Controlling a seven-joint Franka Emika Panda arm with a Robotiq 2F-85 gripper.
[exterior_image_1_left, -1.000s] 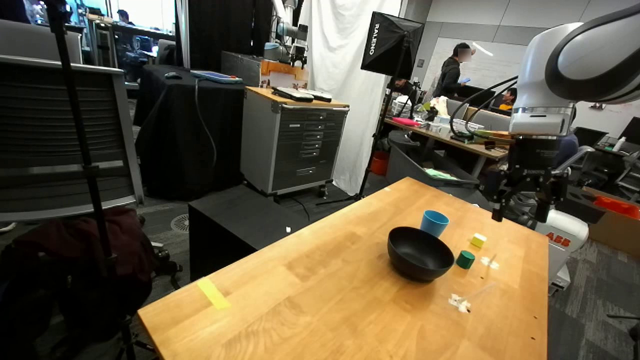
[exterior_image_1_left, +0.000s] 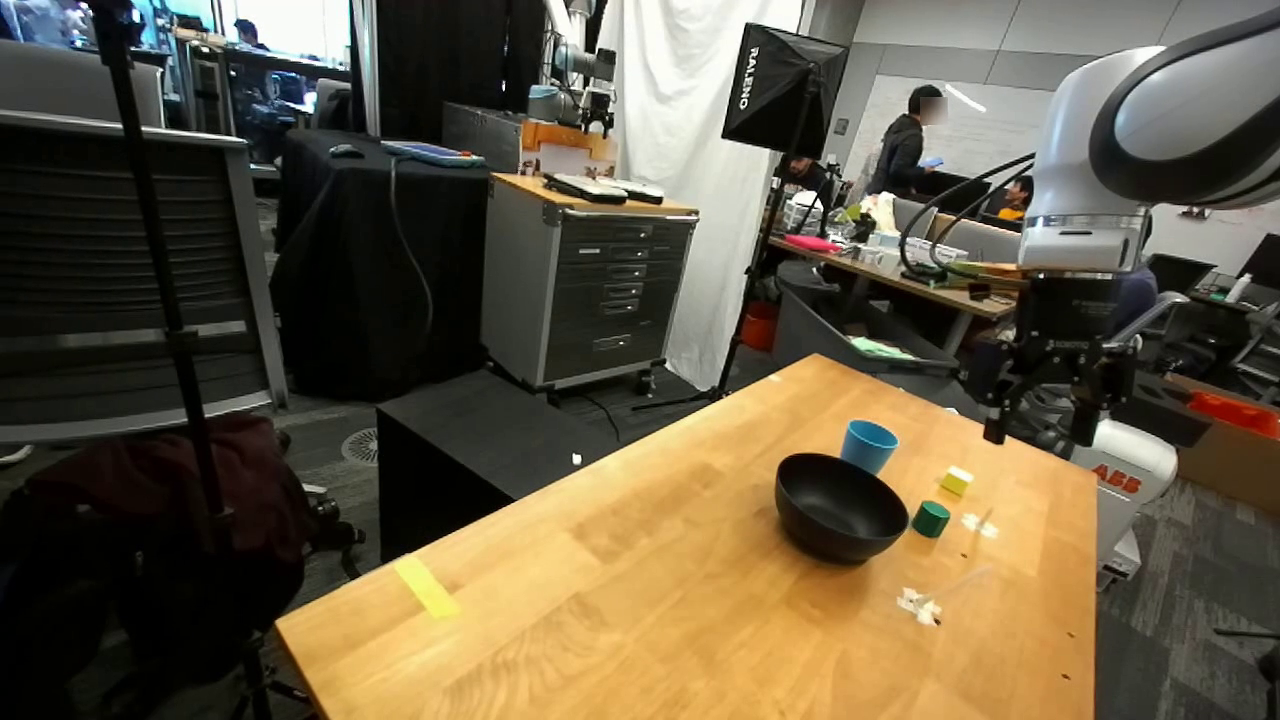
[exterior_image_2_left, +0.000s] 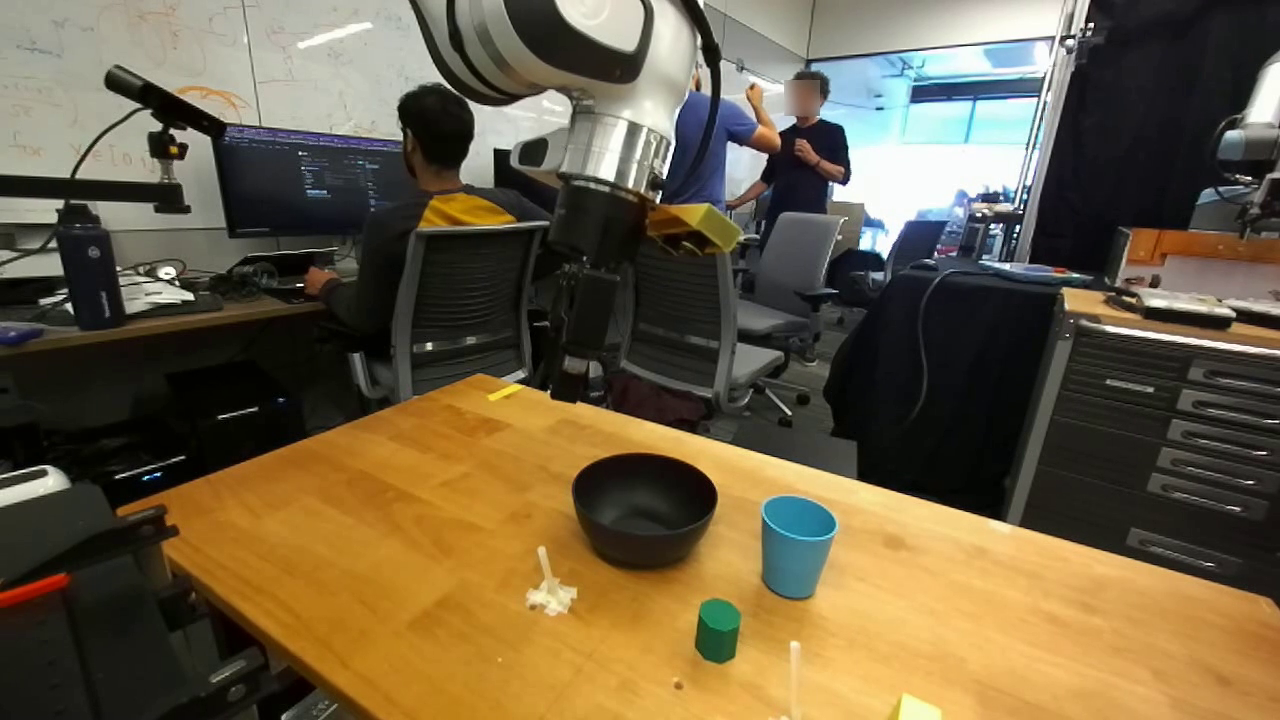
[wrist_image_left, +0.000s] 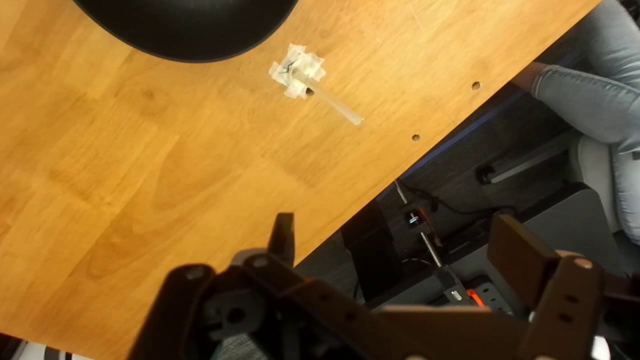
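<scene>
My gripper (exterior_image_1_left: 1039, 430) hangs in the air above the table's edge, its fingers wide apart. Floor, dark equipment and the table's edge show between the fingers in the wrist view, where one of its fingertips (wrist_image_left: 282, 237) appears at lower left. Well below it, a black bowl (exterior_image_2_left: 644, 510) stands empty on the wooden table, partly cut off in the wrist view (wrist_image_left: 195, 30). Close beside the bowl is an upright blue cup (exterior_image_2_left: 798, 546). A small green block (exterior_image_2_left: 717, 631) stands in front of these two, and a yellow block (exterior_image_1_left: 956, 480) lies near the cup and the green block.
Two thin pale sticks are taped to the table, one near the bowl (exterior_image_2_left: 547, 569) and one near the green block (exterior_image_2_left: 794, 678). Yellow tape (exterior_image_1_left: 427, 586) marks the far end. Much of the wooden table (exterior_image_1_left: 624, 600) is bare. A seated person's leg (wrist_image_left: 591, 108) is beyond the edge.
</scene>
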